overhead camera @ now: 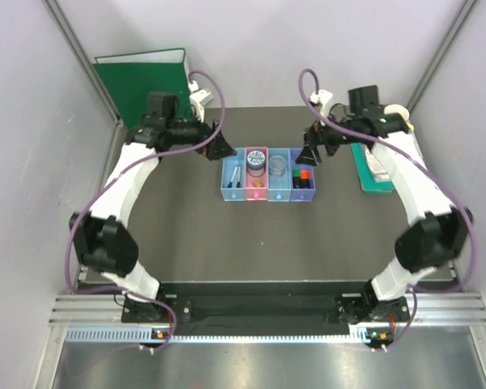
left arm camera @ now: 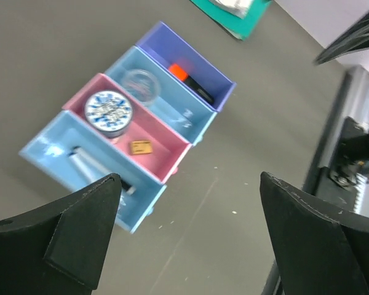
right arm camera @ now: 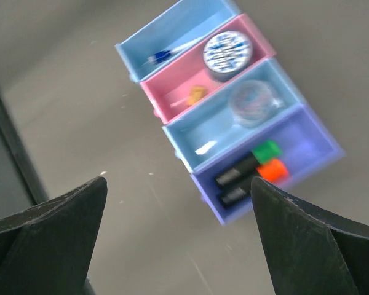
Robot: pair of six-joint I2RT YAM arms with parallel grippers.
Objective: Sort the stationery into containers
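Note:
Four containers sit in a row: light blue (overhead camera: 233,194) with pens, pink (overhead camera: 256,195) with a round tin (left arm camera: 108,112) and small yellow item, light blue (overhead camera: 279,193) with a clear round object (right arm camera: 252,101), purple (right arm camera: 323,147) with black markers with green and orange ends (right arm camera: 272,169). My left gripper (overhead camera: 220,148) hangs open above and left of the row, empty. My right gripper (overhead camera: 308,153) stands open above the purple end, empty.
A green binder (overhead camera: 134,89) leans at the back left. A teal item (overhead camera: 368,180) with paper lies at the right, partly hidden by my right arm. The front of the table is clear.

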